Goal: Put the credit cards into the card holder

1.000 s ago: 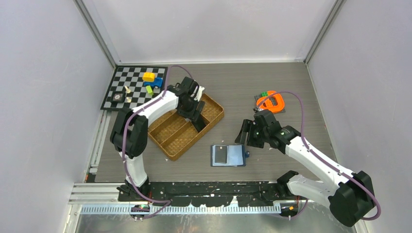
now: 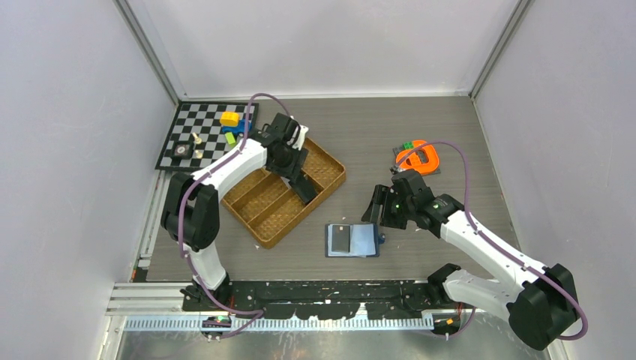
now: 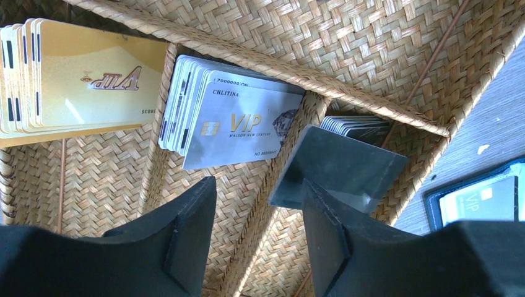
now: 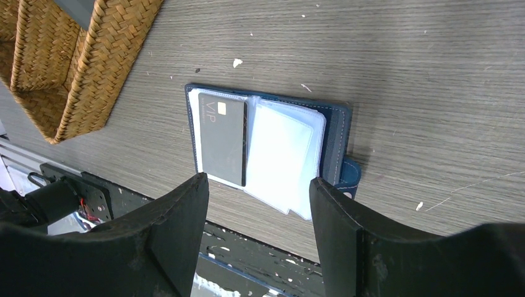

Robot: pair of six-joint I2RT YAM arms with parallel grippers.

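My left gripper hangs over the woven basket, its fingers apart with nothing between them. Beneath it lie a stack of silver VIP cards (image 3: 241,124), a stack of gold cards (image 3: 93,80) and a stack of dark cards (image 3: 359,127), each in its own compartment. One dark card (image 3: 337,164) rests askew over the dark stack, partly hidden by a finger. On the table the card holder (image 4: 334,145) lies spread flat, a dark VIP card (image 4: 223,136) on its left side and a clear sleeve (image 4: 282,151) on its right. Above the holder, my right gripper is open and empty.
The woven basket (image 2: 274,236) has raised walls and dividers. A chessboard (image 2: 172,154) with toy blocks stands behind it at left, and an orange toy (image 2: 429,163) sits at the back right. Open table lies between basket and orange toy.
The left arm has shifted a little to the left over the basket, uncovering more of the dark card. The right arm and the holder appear still.
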